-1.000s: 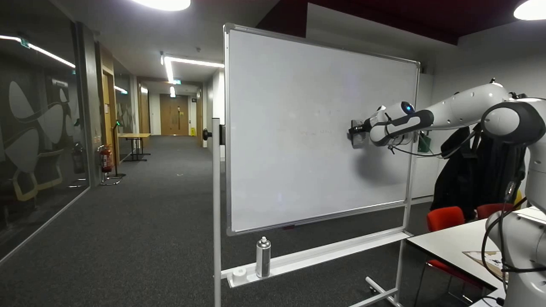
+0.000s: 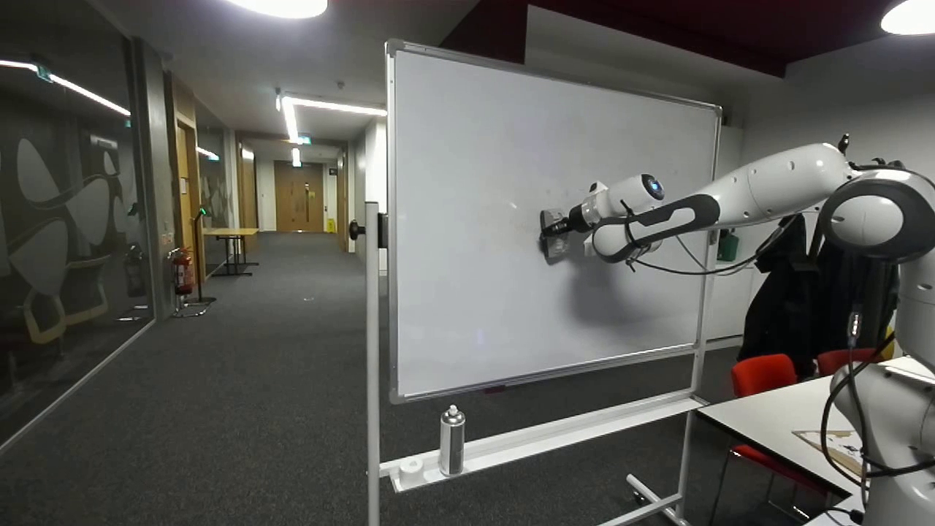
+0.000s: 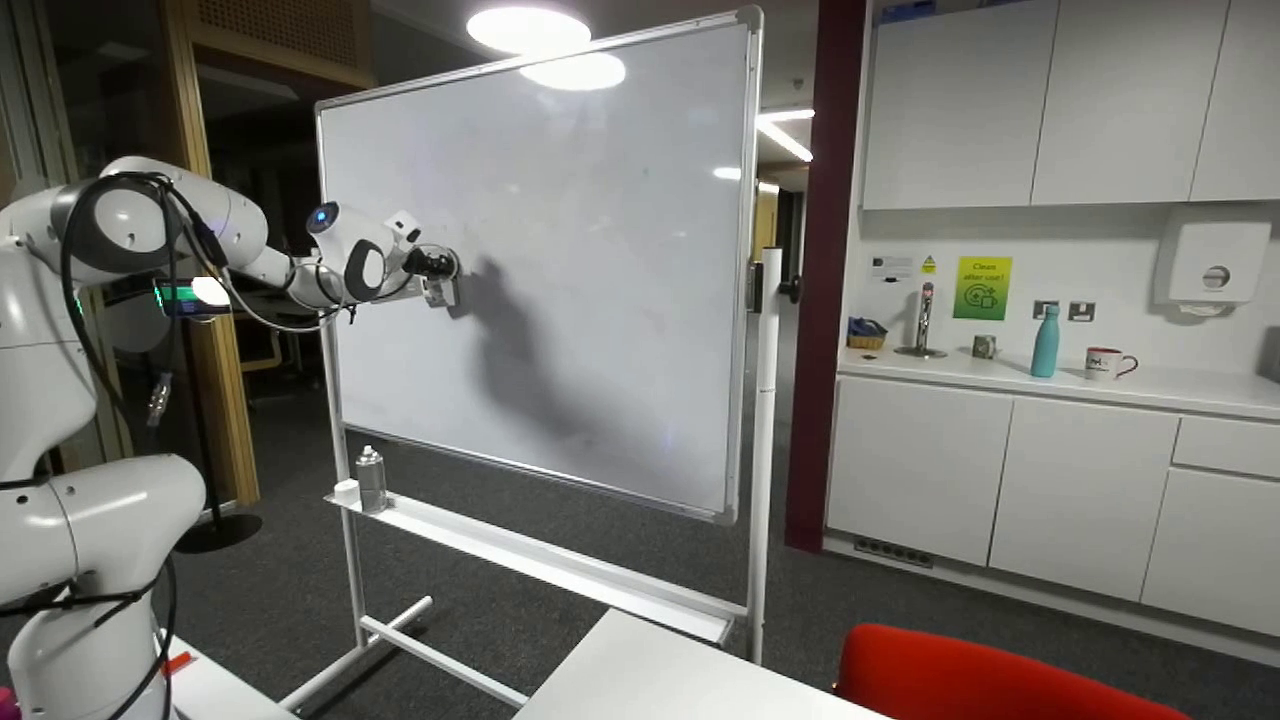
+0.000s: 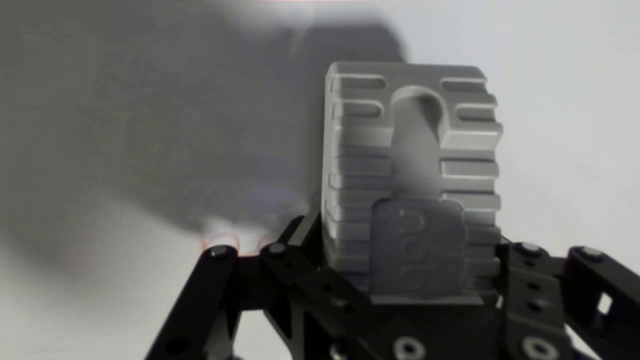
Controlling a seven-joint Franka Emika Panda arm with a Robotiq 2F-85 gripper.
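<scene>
A grey ribbed whiteboard eraser (image 4: 414, 168) with a recessed slot is clamped in my gripper, whose black fingers (image 4: 303, 240) close on its two sides. In exterior view 1 the eraser (image 2: 554, 249) is at the face of the whiteboard (image 2: 491, 307), near its middle; whether it touches cannot be told for sure. Exterior view 2 shows my gripper (image 3: 434, 262) by the left part of the whiteboard (image 3: 624, 300). Faint red marks (image 4: 228, 243) show on the board beside the fingers in the wrist view. The arm's shadow darkens part of the surface.
On the stand's lower shelf (image 2: 543, 447) stand a silver spray can (image 2: 452, 441) and a small white object (image 2: 410, 473). White tables (image 3: 672, 672) and a red chair (image 3: 984, 672) are in front of the board. Most of the board face is unobstructed.
My gripper and the eraser have moved left across the board in exterior view 1, from near its right side toward the middle. The shadow moved with them.
</scene>
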